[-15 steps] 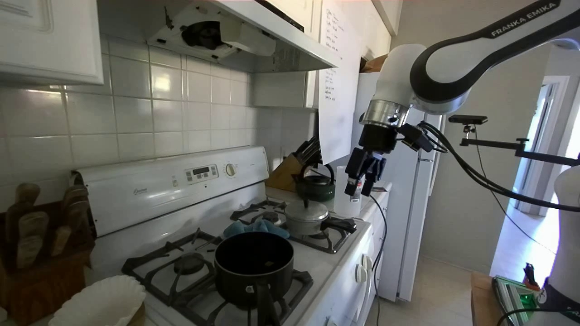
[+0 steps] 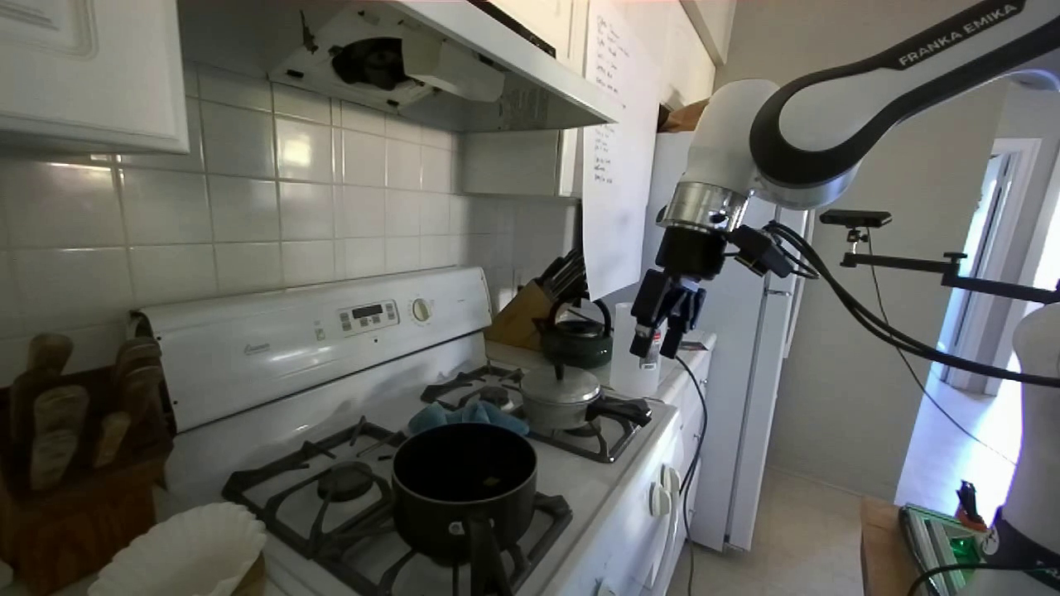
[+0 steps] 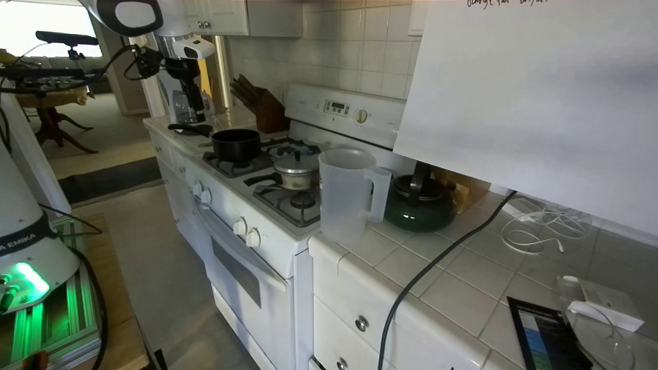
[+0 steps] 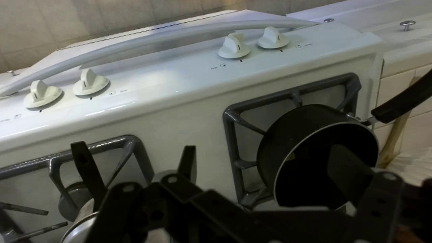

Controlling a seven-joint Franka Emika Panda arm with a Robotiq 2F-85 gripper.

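My gripper (image 2: 657, 344) hangs in the air above the front edge of the stove (image 2: 596, 497), fingers pointing down. In the wrist view its two dark fingers (image 4: 187, 164) stand well apart, with nothing visible between them. A black saucepan (image 2: 464, 487) without a lid sits on the front burner nearest exterior view 1; a small light spot shows inside. On the other front burner stands a silver pot (image 2: 559, 397) with its lid on and a black handle. A blue cloth (image 2: 467, 414) lies behind the black saucepan.
Beyond the stove, a translucent pitcher (image 3: 345, 197) and a dark green kettle (image 3: 420, 206) stand on the tiled counter. A knife block (image 2: 84, 437) and white paper filters (image 2: 184, 551) occupy the opposite side. Stove knobs (image 4: 234, 46) line the front; the range hood (image 2: 447, 60) overhangs the stove.
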